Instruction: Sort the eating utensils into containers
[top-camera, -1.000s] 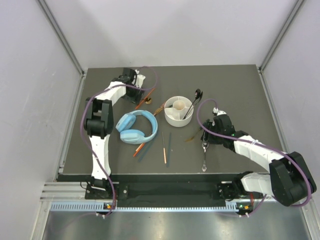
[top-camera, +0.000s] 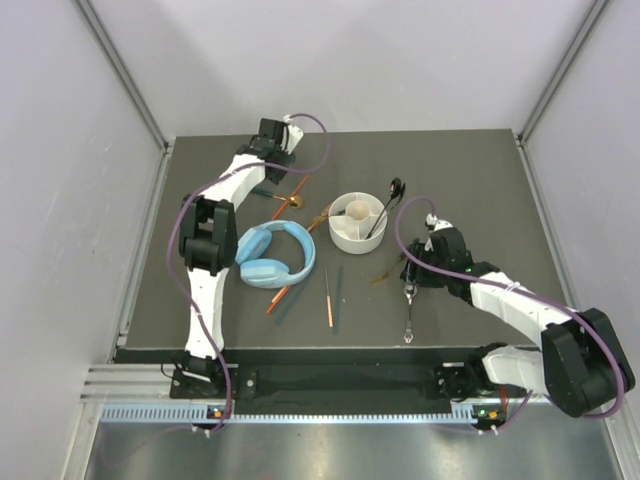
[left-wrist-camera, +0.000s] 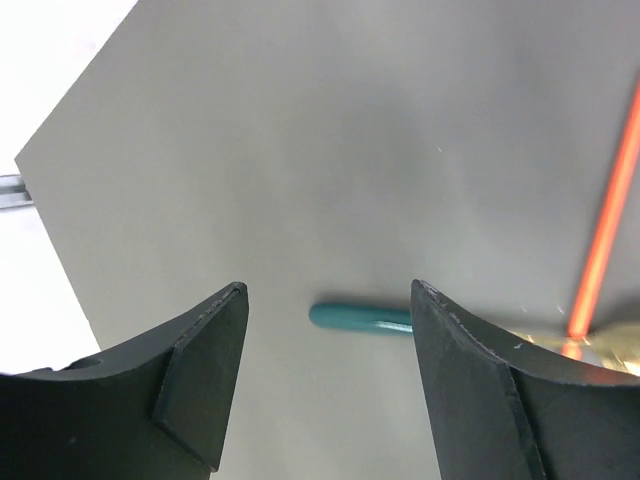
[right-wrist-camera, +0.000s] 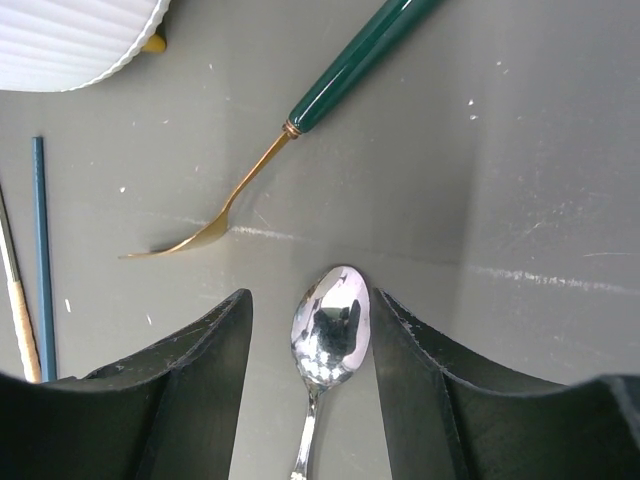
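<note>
A white divided container (top-camera: 354, 228) holds dark spoons upright. My left gripper is open above a teal-handled gold utensil (left-wrist-camera: 355, 317) and an orange stick (left-wrist-camera: 607, 220) at the back left. My right gripper is open over a silver spoon (right-wrist-camera: 330, 330), with a green-handled gold fork (right-wrist-camera: 355, 62) just beyond it. A blue stick (right-wrist-camera: 43, 260) and a wood-tipped utensil (right-wrist-camera: 25, 327) lie to the left; more orange and blue sticks lie near the front.
Blue headphones (top-camera: 265, 271) lie beside the left arm, among the utensils. The grey mat (top-camera: 480, 180) is clear at the back right. White walls surround the table.
My left gripper has moved toward the back and appears raised, uncovering more of the teal-handled utensil. The right arm is nearly still.
</note>
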